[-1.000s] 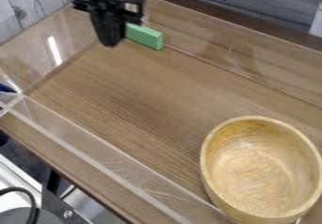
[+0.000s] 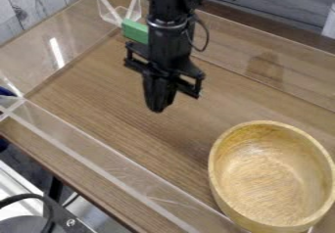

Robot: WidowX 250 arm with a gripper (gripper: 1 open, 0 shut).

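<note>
My black gripper (image 2: pixel 161 100) hangs over the middle of the wooden table (image 2: pixel 92 129), pointing down, shut, with nothing visible between its fingers. A green block (image 2: pixel 133 29) sits behind the arm at the upper left, partly hidden by it. A large tan round bowl (image 2: pixel 268 175) rests at the lower right, apart from the gripper.
Clear plastic strips or walls run along the left and front edges of the table, with black cables (image 2: pixel 46 212) at the lower left corner. The middle and back right of the wooden surface are clear.
The arm has come from the back left toward the front and centre, lower in the picture and nearer the bowl. The bowl has not moved.
</note>
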